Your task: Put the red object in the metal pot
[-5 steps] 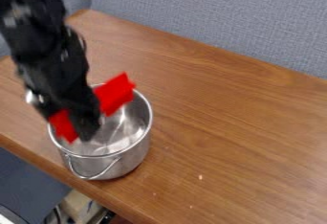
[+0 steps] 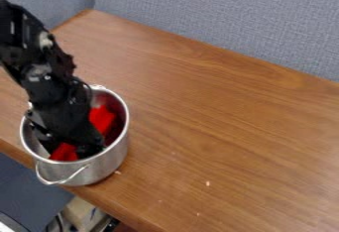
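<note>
The red object (image 2: 102,118) is down inside the metal pot (image 2: 99,168), showing on both sides of my gripper. Dark and partly below the rim, my gripper (image 2: 77,145) reaches into the pot from the upper left, its lower end over the middle of the red object. The fingertips are hidden, so whether they still press on it does not show. Shiny and silver, the pot stands upright near the table's left front edge, its wire handle hanging at the front.
Wide bare wooden table (image 2: 225,127) lies right of the pot. The table's front edge runs close beside the pot, with a dark gap and some equipment below. A grey-blue partition (image 2: 225,23) stands along the back.
My gripper has gone down and left into the pot, and the red object has sunk from the rim to inside it. The pot has shifted slightly left.
</note>
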